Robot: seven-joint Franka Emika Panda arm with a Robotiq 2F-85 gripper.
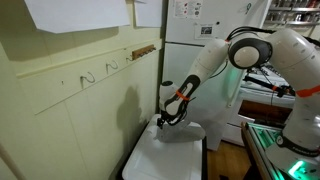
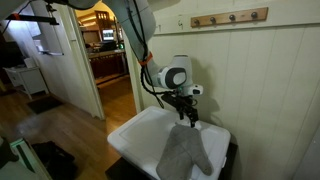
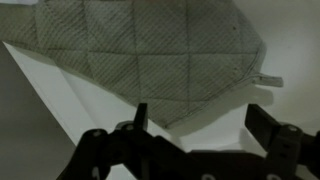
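A grey quilted cloth piece (image 3: 150, 50), shaped like an oven mitt, lies on the white tabletop (image 2: 135, 133). A small loop (image 3: 268, 80) sticks out from its edge in the wrist view. My gripper is open, its two dark fingers wide apart at the bottom of that view. Between them show the cloth's lower corner and bare white surface. In exterior view 2 the gripper (image 2: 187, 112) points down near the cloth's wall-side end; whether the fingertips touch anything there I cannot tell. The same cloth (image 1: 185, 132) is partly behind the gripper (image 1: 171, 118) in exterior view 1.
Several hooks (image 1: 111, 66) line a rail on the pale wall beside the table. A wooden peg strip (image 2: 230, 17) is mounted higher up. The white tabletop's near half (image 1: 160, 160) is clear. A white fridge (image 1: 205, 75) stands behind the arm.
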